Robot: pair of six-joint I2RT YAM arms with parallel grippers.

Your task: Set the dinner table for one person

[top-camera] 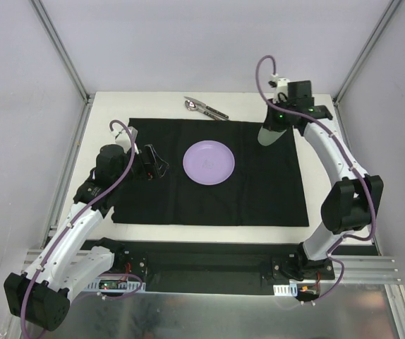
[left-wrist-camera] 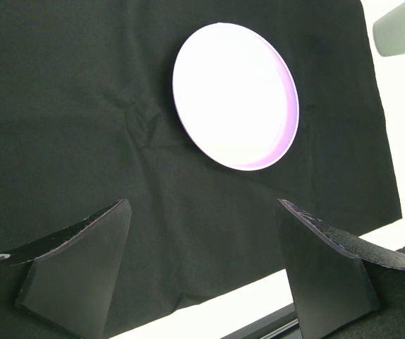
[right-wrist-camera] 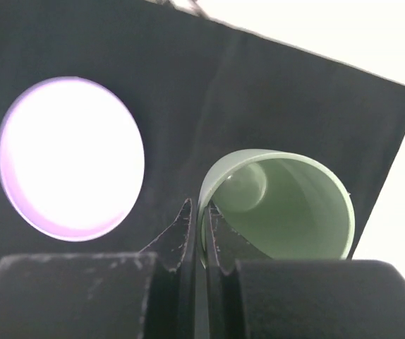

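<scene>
A purple plate lies on the black mat at the centre. A pale green cup hangs tilted from my right gripper, which is shut on its rim, to the plate's right near the mat's back right corner. In the right wrist view I look into the cup's inside. My left gripper stands open over the left part of the mat, nothing between its fingers, with the plate ahead of it in the left wrist view.
A knife and a spoon with dark handles lie on the white table behind the mat's back edge. The front and middle-right of the mat are bare.
</scene>
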